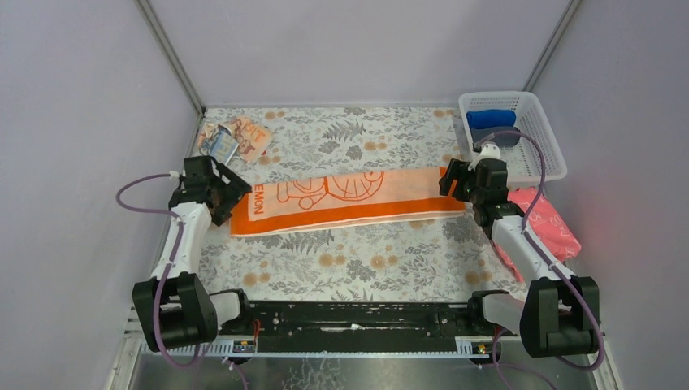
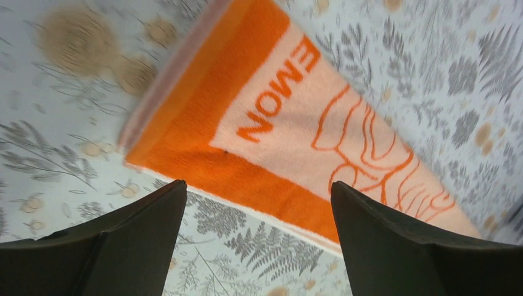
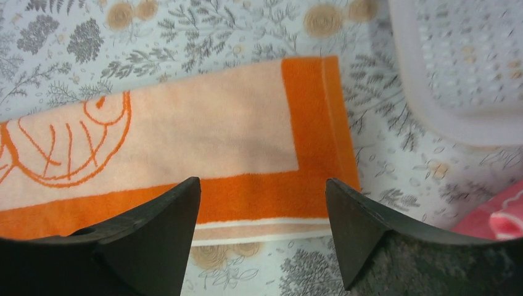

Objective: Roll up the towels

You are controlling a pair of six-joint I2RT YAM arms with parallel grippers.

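Observation:
An orange-and-peach towel (image 1: pixel 349 203) with orange line drawings and lettering lies flat in a long folded strip across the table, as all three views show. My left gripper (image 1: pixel 229 195) is open above its left end; the lettered end (image 2: pixel 259 117) shows below the empty fingers in the left wrist view. My right gripper (image 1: pixel 451 179) hangs over the right end, fingers apart with nothing between them; the towel's orange corner (image 3: pixel 317 135) shows below it in the right wrist view.
Two folded printed cloths (image 1: pixel 248 136) lie at back left. A white basket (image 1: pixel 536 142) with blue and grey rolls stands at back right, and a pink cloth (image 1: pixel 552 231) lies below it. The front table surface (image 1: pixel 357 268) is clear.

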